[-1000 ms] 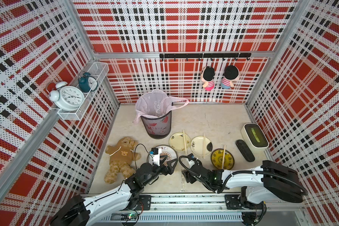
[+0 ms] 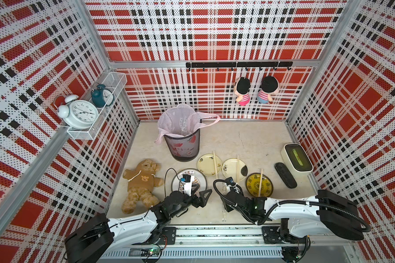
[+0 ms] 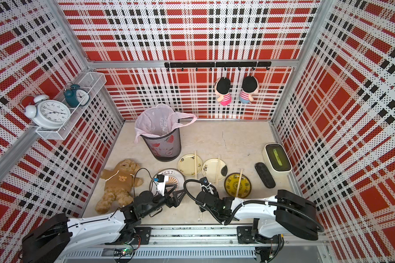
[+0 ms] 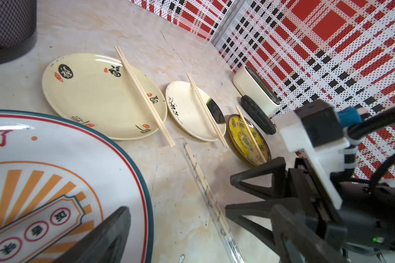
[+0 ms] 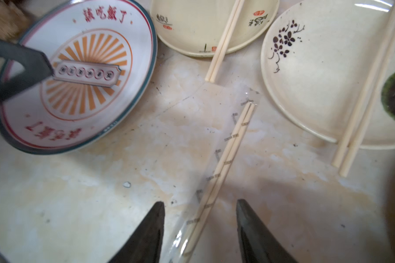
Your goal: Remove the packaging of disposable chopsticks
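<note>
A pair of chopsticks (image 5: 223, 166) in a clear printed wrapper lies on the bare table between the plates. My right gripper hangs over the wrapper's near end, its fingers apart on either side of it, holding nothing. My left gripper (image 2: 202, 196) stands open just left of it, over the edge of the white red-rimmed plate (image 5: 96, 52). Unwrapped pairs rest across the cream plate (image 4: 83, 100), the white plate with a dark patch (image 4: 188, 114) and the yellow plate (image 4: 241, 140).
A lined mesh bin (image 2: 182, 144) stands at the back left. A teddy bear (image 2: 140, 184) lies at the left. A dark case (image 2: 286, 175) and a cream container (image 2: 296, 157) sit at the right. The back middle of the table is clear.
My left gripper has moved right, toward the wrapped chopsticks. The right arm went left and has come back right; the wrapped pair now lies further right on the table.
</note>
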